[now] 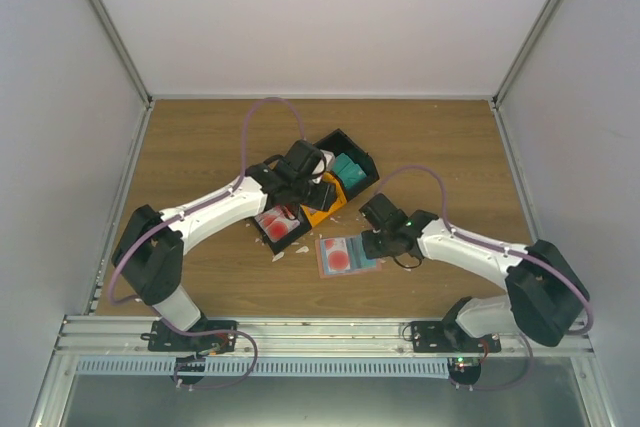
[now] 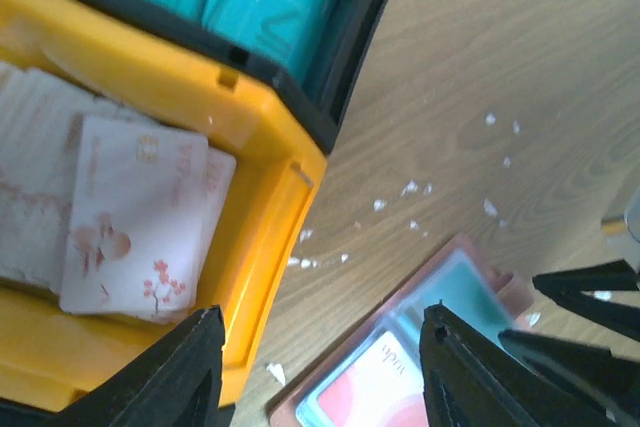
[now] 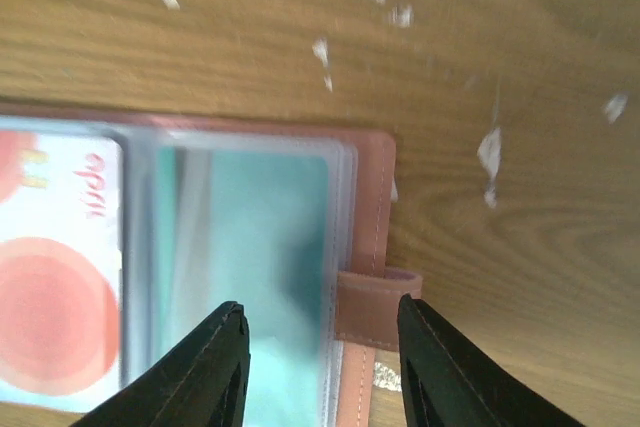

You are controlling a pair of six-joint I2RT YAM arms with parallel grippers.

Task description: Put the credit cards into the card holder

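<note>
The card holder [image 3: 365, 197] lies open on the table, a card with a red circle [image 3: 55, 297] in its left side and a teal pocket on the right. My right gripper hangs open over that pocket's right edge and tab. My left gripper is open above the yellow bin [image 2: 270, 207] of white cards [image 2: 135, 217], near its right wall, nothing visible between its fingers.
A black bin with teal cards [image 2: 270, 17] adjoins the yellow one; red cards [image 1: 280, 223] sit in the lower-left compartment. The table is clear to the right and behind.
</note>
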